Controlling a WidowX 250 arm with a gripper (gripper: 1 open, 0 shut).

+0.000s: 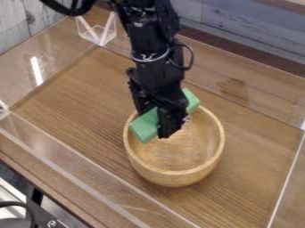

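My black gripper (161, 111) reaches down from the top over a round, light wooden bowl (179, 158) and is shut on a green object (145, 126) at the bowl's back left rim. More green (191, 102) shows behind the gripper on the right. The fingers hide the middle of the green object, so its full shape cannot be told.
The wooden table (66, 116) is clear to the left and right of the bowl. A clear plastic item (95, 28) stands at the back left. A pale wall borders the back, and a black cable lies at the bottom left corner.
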